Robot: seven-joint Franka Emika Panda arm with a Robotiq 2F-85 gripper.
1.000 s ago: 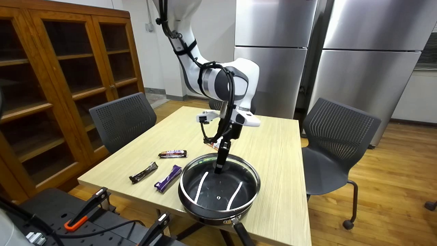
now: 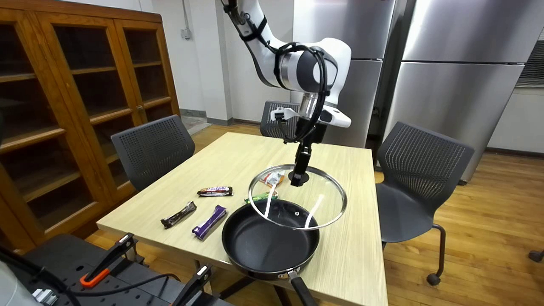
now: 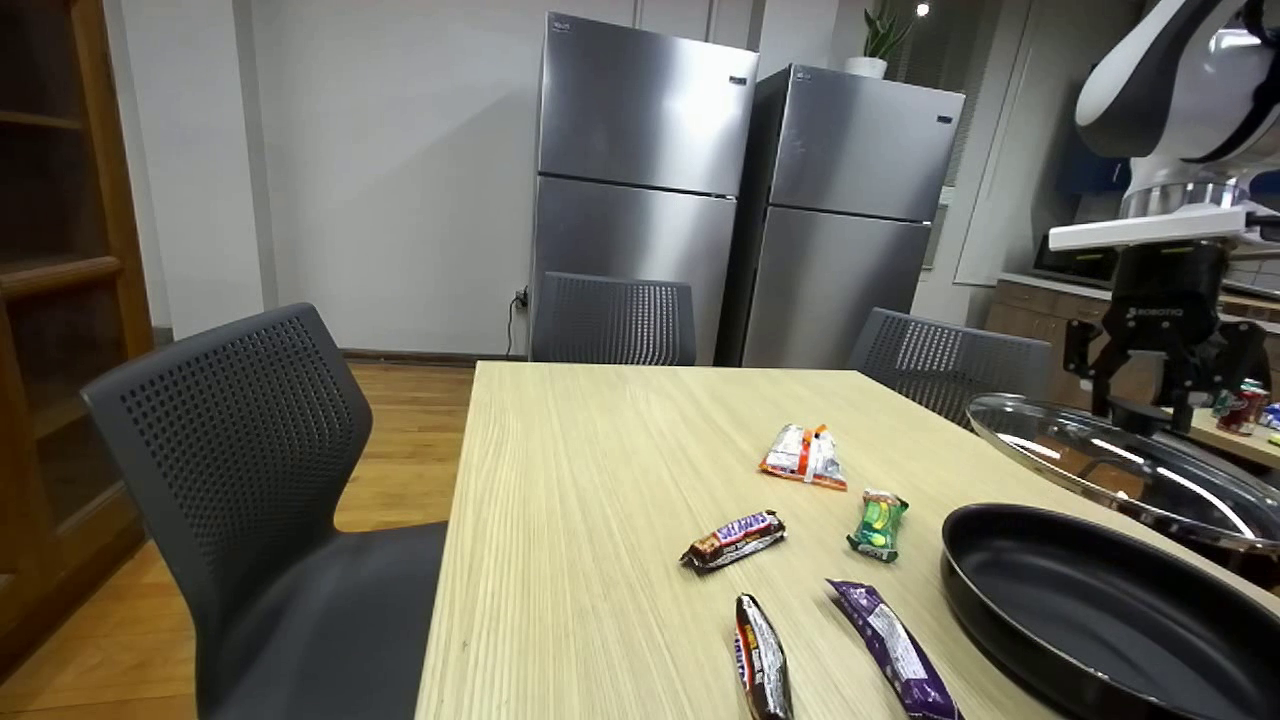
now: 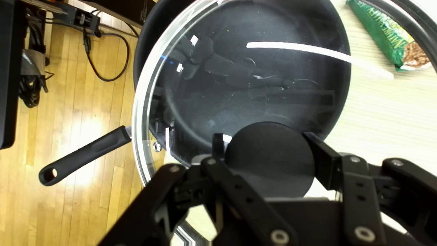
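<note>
My gripper [image 2: 298, 179] is shut on the black round knob [image 4: 268, 160] of a glass lid. The clear, steel-rimmed lid [image 2: 332, 204] hangs in the air above the table, behind and to the right of the pan in exterior view 1, overlapping its far part. Below, the black frying pan [image 2: 265, 245] stands on the table with its inside empty; its handle [image 4: 88, 153] sticks out past the table's front edge. In exterior view 2 the lid [image 3: 1116, 462] shows raised clear of the pan [image 3: 1116, 600].
Several snacks lie left of and behind the pan: a purple bar [image 3: 894, 648], two dark bars, a green packet [image 3: 879, 526] and a white-orange bag [image 3: 804, 456]. Chairs surround the table [image 2: 352, 255]. Its right side and far end are clear.
The lid has risen off the pan and moved back and to the right, held in my gripper. More of the pan's inside is now uncovered. The pan has stayed in place.
</note>
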